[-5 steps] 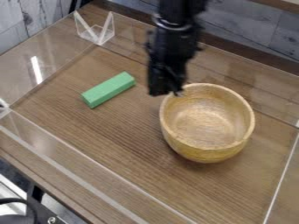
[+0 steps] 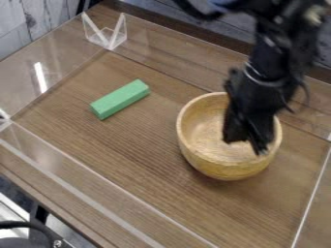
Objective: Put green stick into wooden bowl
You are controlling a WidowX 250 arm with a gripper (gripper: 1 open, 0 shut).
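The green stick lies flat on the wooden table, left of the bowl and apart from it. A round, light wooden bowl stands right of centre. My dark gripper is over the bowl, well to the right of the stick. The gripper and arm cover the bowl's back right rim and part of its inside. Dark, blurred fingers do not show whether they are open or shut, and I make out nothing held there.
At the back left stands a small clear plastic V-shaped piece. Black cables or hardware fill the lower left corner. Bare table lies in front of the stick and left of the bowl.
My gripper has moved to the right, from between the stick and the bowl to over the bowl. Stick and bowl have stayed where they were.
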